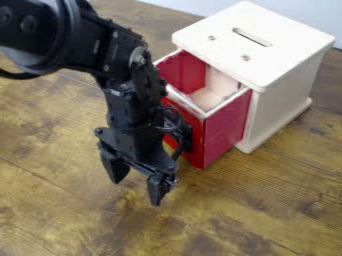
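Note:
My black gripper (139,178) hangs low over the wooden floor, just left of and in front of a red drawer (225,126) that is pulled out of a white wooden cabinet (281,80). Its two fingers point down and stand apart, with nothing visible between them. The arm covers the drawer's left part; a pale wooden interior shows inside the drawer.
Bare wooden floor (67,200) lies free to the left, in front and to the right of the cabinet. The cabinet's top has a slot and two screws.

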